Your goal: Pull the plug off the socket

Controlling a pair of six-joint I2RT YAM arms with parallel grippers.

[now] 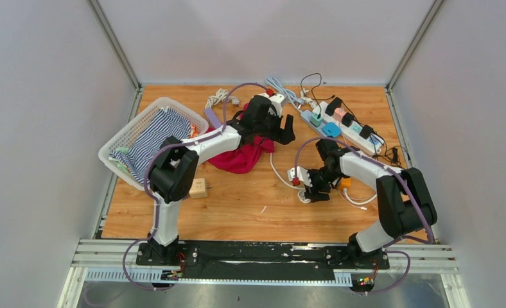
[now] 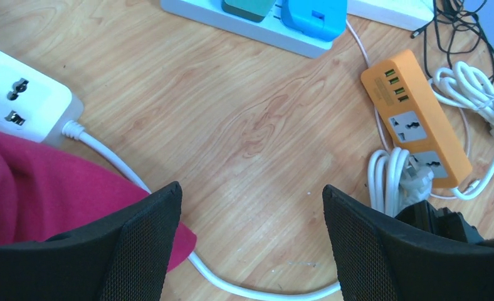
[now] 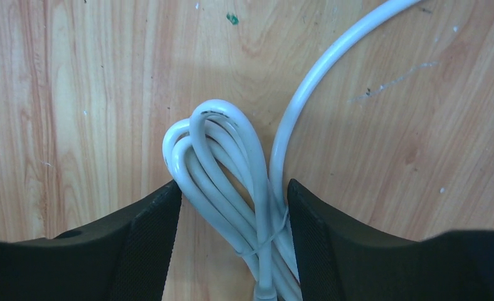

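My right gripper is part open around a tied coil of white cable, low over the wood at the lower right of the top view. My left gripper hangs open above the red cloth, with bare wood and a white cable between its fingers. A white socket block with a cable leading out lies partly under that cloth. An orange socket strip lies to the right in the left wrist view, a white plug near its lower socket, partly hidden.
White and blue power strips with adapters and thin black wires fill the back right. A white basket with striped cloth stands at the left, a beige plug adapter below it. The front middle of the table is fairly clear.
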